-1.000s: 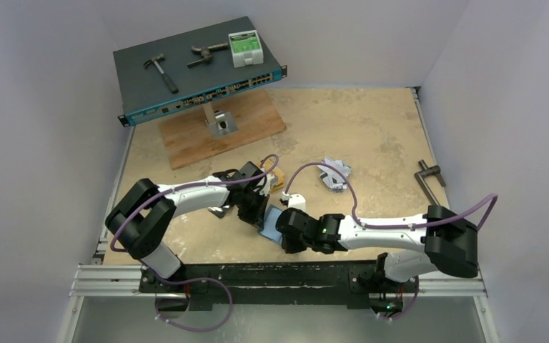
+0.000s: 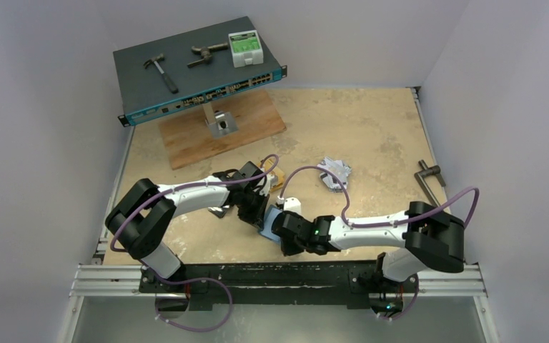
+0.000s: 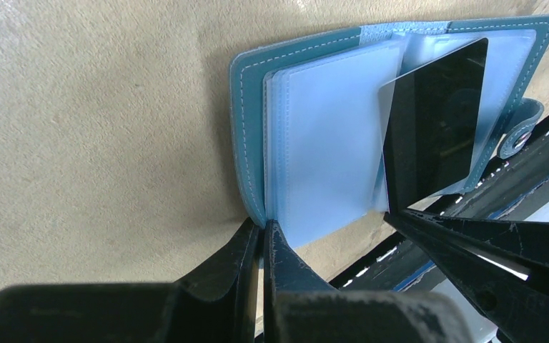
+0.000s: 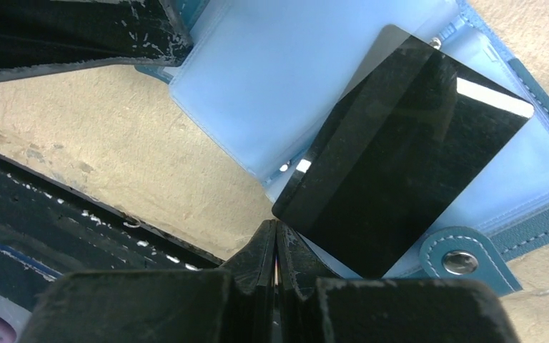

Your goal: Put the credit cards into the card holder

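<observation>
The blue card holder (image 3: 329, 136) lies spread out on the table, with clear sleeves on both pages. A dark card (image 4: 407, 153) rests slanted over its right-hand page, and one edge strip looks see-through. My left gripper is shut on the holder's near corner. With its fingers together and nothing between them, my right gripper stands at the card's near corner. In the left wrist view its fingertips (image 3: 394, 214) appear to touch that corner, the card being outside them. From the top, both grippers hide much of the holder (image 2: 270, 223).
A teal snap strap (image 4: 465, 261) sticks out from the holder's edge. Behind the arms lie a yellow item (image 2: 277, 176) and a crumpled-looking pale pile (image 2: 334, 175). A black rail (image 2: 257, 275) runs along the front edge. The table's back right is bare.
My right gripper has moved left up to the card's corner. Its fingers have closed without getting the card between them. My left gripper stays put.
</observation>
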